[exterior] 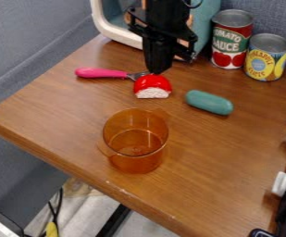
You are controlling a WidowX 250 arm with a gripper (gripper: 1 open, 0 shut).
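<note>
The black gripper (157, 57) hangs at the top centre, its tip just above a red, white-sided toy piece (153, 85) and the metal head of a pink-handled fork (103, 72). Whether the gripper is open or shut cannot be made out. A teal cylindrical piece (208, 102) lies to the right. An orange translucent pot (135, 142) stands at the middle of the wooden table (71, 120).
A tomato can (230, 43) and a yellow can (267, 59) stand at the back right. A teal and white toy appliance (108, 17) is behind the gripper. A dark stove-like object (285, 199) lines the right edge.
</note>
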